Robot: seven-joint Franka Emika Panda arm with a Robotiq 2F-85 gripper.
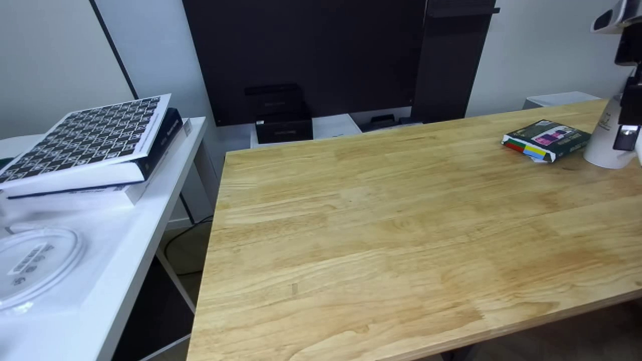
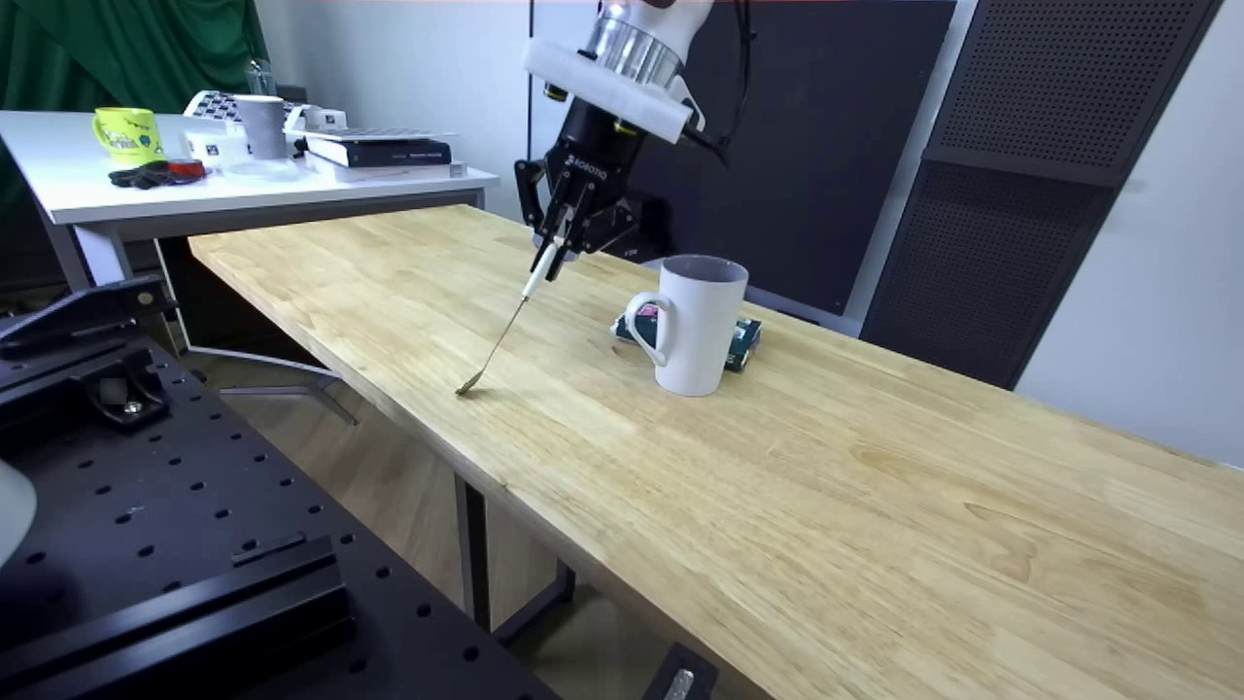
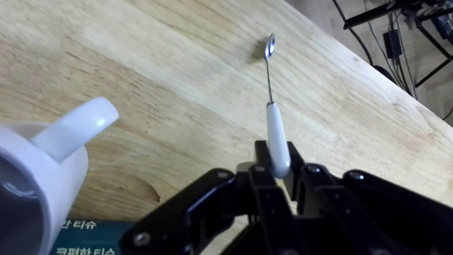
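My gripper (image 2: 548,259) is shut on the white handle of a long, thin metal spoon (image 2: 537,270). The spoon slants down from the fingers in exterior view 2, its small bowl low over the wooden table; whether it touches cannot be told. In the wrist view the spoon (image 3: 275,127) points away from me, and a shadow lies beside its bowl. A tall white mug (image 2: 697,327) stands upright on the table, apart from the spoon. Its handle (image 3: 78,127) faces the spoon side in the wrist view. The part of the mug's inside that shows holds no object.
A dark green tissue pack (image 1: 547,139) lies close to the mug. The wooden table (image 1: 361,240) is otherwise broadly clear, and its front edge runs near the spoon's bowl. A white side table (image 2: 175,210) carries books, cups and other items.
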